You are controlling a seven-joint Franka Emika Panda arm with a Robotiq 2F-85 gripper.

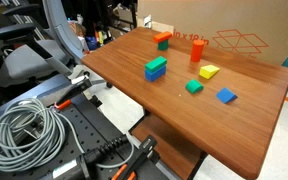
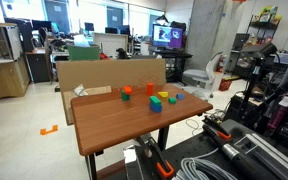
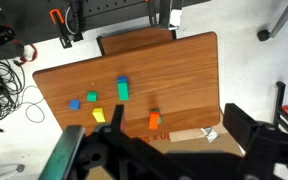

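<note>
Standing on the wooden table is a green block on top of a blue block. Farther back, an orange block rests on a green one. A red upright piece stands to their right. A yellow block, a small green block and a small blue block lie separately toward the right. From high above the table, my gripper looks down with its dark fingers wide apart and nothing held between them.
A cardboard panel stands along the table's back edge. Coiled grey cable lies on the robot's base beside the table. Much of the tabletop is bare, including the broad area left of the blocks in exterior view 2.
</note>
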